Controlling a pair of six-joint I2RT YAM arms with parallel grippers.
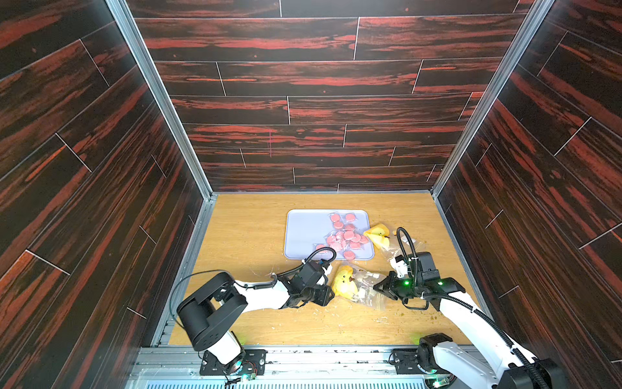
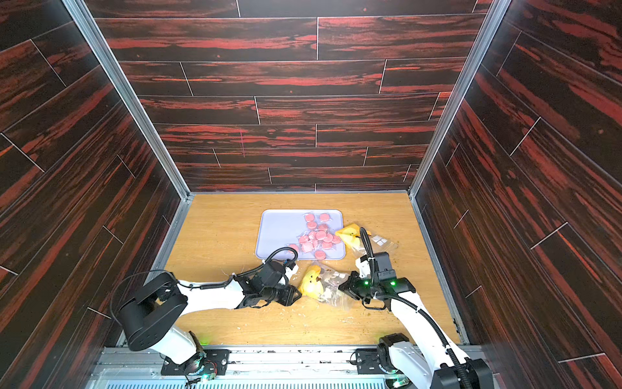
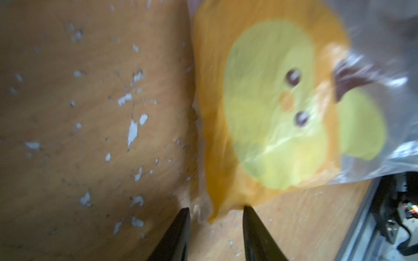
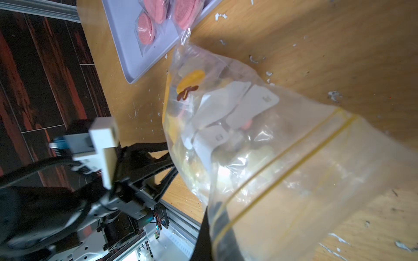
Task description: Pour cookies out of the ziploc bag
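Note:
The ziploc bag [image 1: 366,289], clear with a yellow chick print, lies on the table between my arms, its zip end toward the right. White-wrapped pieces show inside it in the right wrist view. My left gripper is open, its two fingertips spread below the printed bottom corner of the bag [image 3: 270,113], with no visible grip on it. At the other side, my right gripper [image 2: 344,287] is shut at the bag's side. In the right wrist view a film edge runs between a dark finger and a greyish one seen through the plastic; the tips are covered.
A pale lavender tray [image 1: 301,227] behind the bag holds several pink wrapped cookies [image 1: 350,234]. Another yellow-printed bag [image 1: 377,234] lies at the tray's right edge. White flakes are scattered on the table, whose front left is clear.

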